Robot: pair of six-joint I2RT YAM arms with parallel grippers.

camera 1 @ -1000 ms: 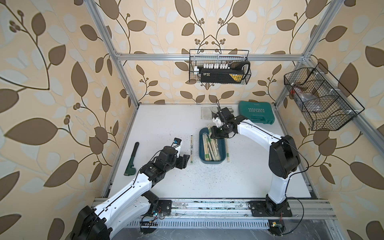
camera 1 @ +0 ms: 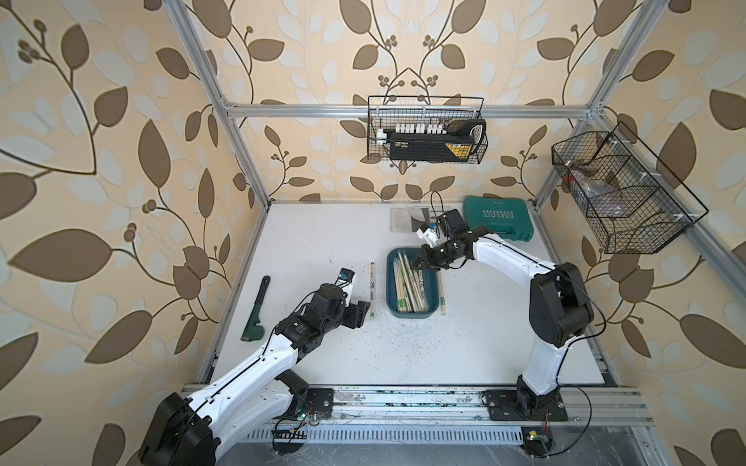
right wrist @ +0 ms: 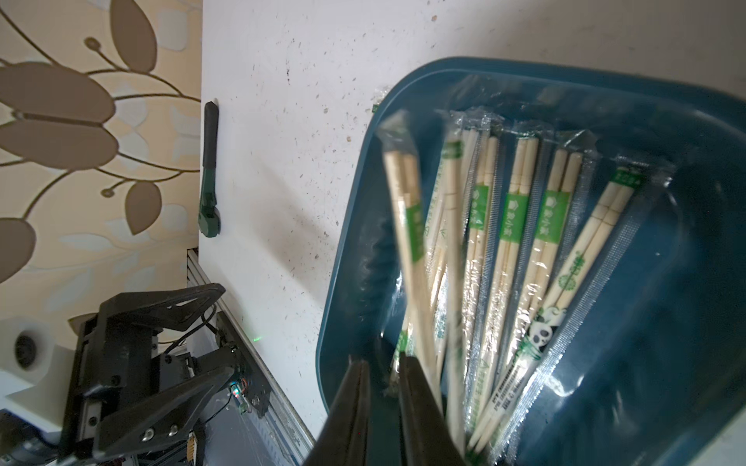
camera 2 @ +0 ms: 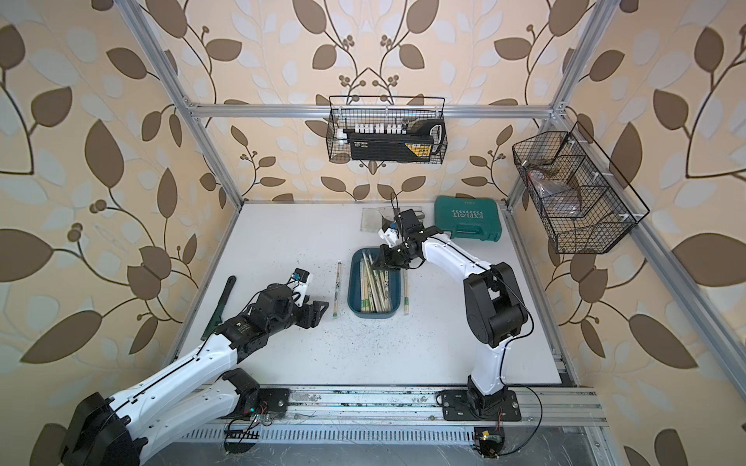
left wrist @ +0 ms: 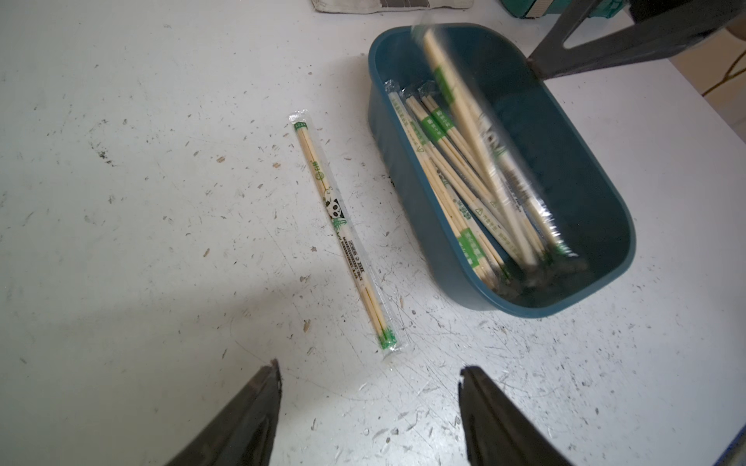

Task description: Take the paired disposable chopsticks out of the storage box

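Observation:
The blue storage box point(camera 1: 392, 305) holds several wrapped chopstick pairs. One blurred pair point(left wrist: 466, 124) slants over the others inside it, clear of the right fingers. My right gripper is above the box, its fingers parted slightly with nothing between them; the blurred chopsticks point(right wrist: 412, 225) show just to the right of its tips. My left gripper stands open and empty over the table, left of the box. Between it and the box lies a wrapped pair with a panda print point(left wrist: 334, 209). Another pair point(camera 1: 442, 299) lies along the box's right side.
A green pipe wrench point(camera 1: 254, 318) rests at the table's left edge. Behind the box are a flat grey packet point(camera 1: 401, 219) and a green case point(camera 1: 497, 217). The front of the table point(camera 1: 435, 349) is clear.
The left arm has moved down slightly.

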